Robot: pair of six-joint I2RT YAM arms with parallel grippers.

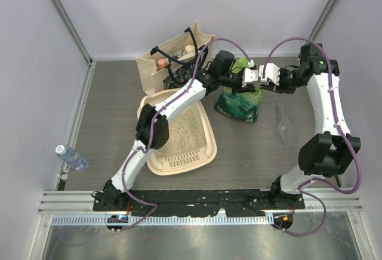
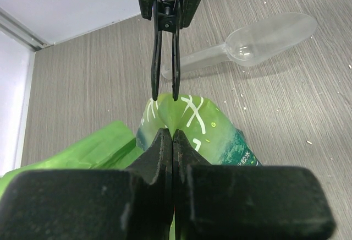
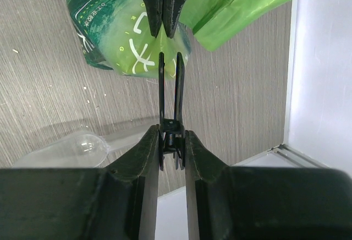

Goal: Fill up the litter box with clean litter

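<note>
The green litter bag (image 1: 236, 106) stands on the table right of the litter box. Its film gathers between the tips of my left gripper, which is shut on it. Facing that from the right, my right gripper is narrowly open, holding a black clip, the clip's jaws overlapping the edge of the bag; no film shows clearly pinched between them. The cream litter box (image 1: 210, 146) has pale litter (image 1: 184, 135) across its floor, partly hidden by my left arm.
A clear scoop (image 1: 285, 130) lies right of the bag, below the right gripper. Behind the box stands a beige tote (image 1: 147, 75) holding bottles. A water bottle (image 1: 71, 157) is at far left. The table's front right is clear.
</note>
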